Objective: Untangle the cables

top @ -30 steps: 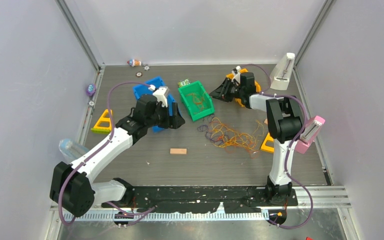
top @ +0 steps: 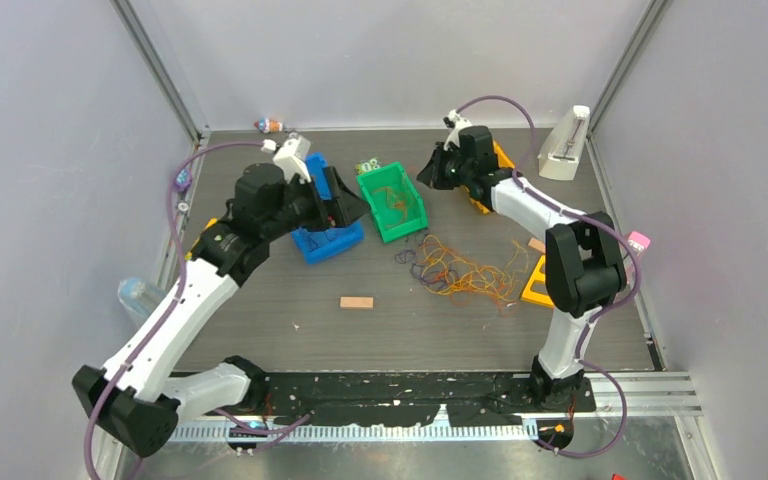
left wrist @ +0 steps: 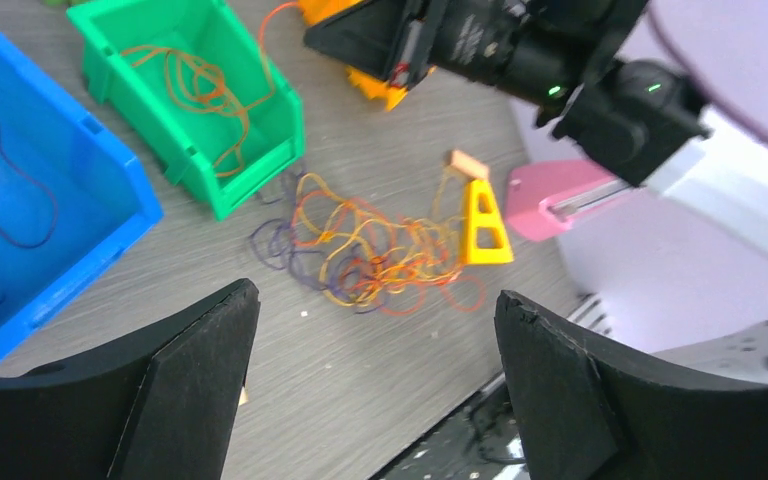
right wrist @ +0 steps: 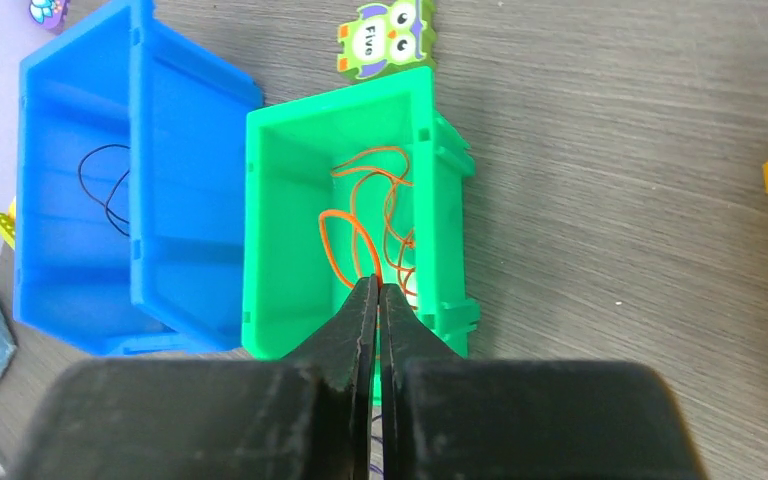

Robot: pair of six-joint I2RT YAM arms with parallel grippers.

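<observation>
A tangle of orange, yellow and purple cables (top: 460, 270) lies on the table, right of centre. The green bin (top: 390, 200) holds orange cable; the blue bin (left wrist: 30, 250) has dark cable in it. My right gripper is shut on an orange cable (right wrist: 338, 215), raised beside and over the green bin's right side, with the cable running down into it. My left gripper stands open above the table near the blue bin, nothing seen between its fingers.
Yellow pieces (left wrist: 485, 235), a pink holder (left wrist: 550, 200), a wooden block (top: 356, 302) and an owl toy (right wrist: 385, 40) lie around. A white holder (top: 563, 142) stands at back right. The front middle of the table is fairly clear.
Both arms have risen. My right gripper has lifted from the green bin's right edge, drawing orange cable up; my left gripper has moved well up.
</observation>
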